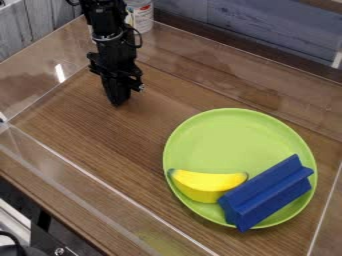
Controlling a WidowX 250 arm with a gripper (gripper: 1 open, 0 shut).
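The black gripper (115,92) hangs at the upper left over the wooden counter, its tip low near the surface; it looks shut, with nothing visible between its dark fingers, though they are small and hard to make out. A green plate (227,135) lies at the right front, well apart from the gripper. On it rest a yellow banana (207,182) at the left and a blue block-shaped object (267,190) at the right.
A white can (140,14) stands at the back, partly behind the arm. The wooden counter (100,150) is clear in the middle and left, with walls along the back and left edge.
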